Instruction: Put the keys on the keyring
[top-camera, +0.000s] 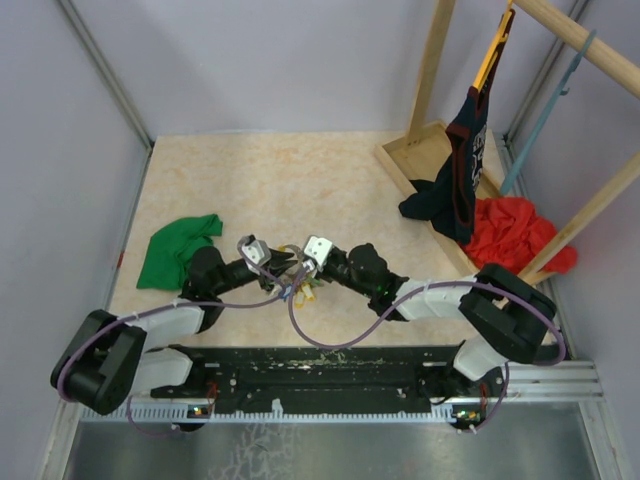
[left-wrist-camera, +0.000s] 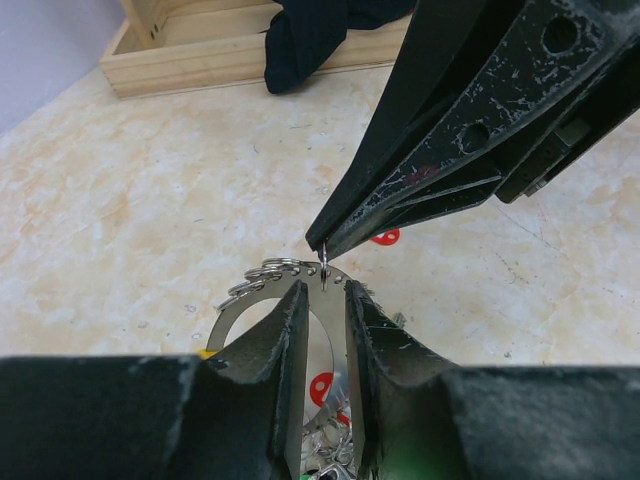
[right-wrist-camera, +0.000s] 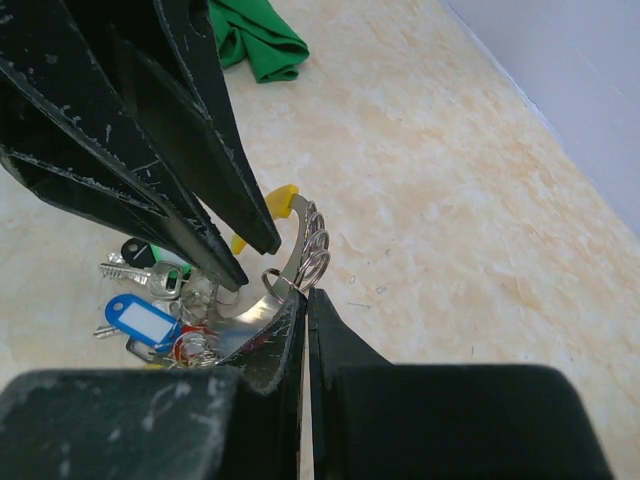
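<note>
The two grippers meet over the middle of the table. In the left wrist view, my left gripper has its fingers slightly apart below a curved metal keyring (left-wrist-camera: 260, 285) with several small rings along it; the right gripper's dark tips above pinch at a thin upright metal piece. In the right wrist view, my right gripper is shut at a small wire ring on the keyring, with the left gripper's fingers just above. Keys (right-wrist-camera: 160, 283), a blue tag (right-wrist-camera: 140, 320) and yellow pieces (right-wrist-camera: 280, 200) are bunched around it.
A green cloth (top-camera: 170, 255) lies at the left. A wooden tray (top-camera: 420, 160) with a frame, hanging dark cloth (top-camera: 460, 170) and red cloth (top-camera: 515, 235) fills the right side. The table behind the grippers is clear.
</note>
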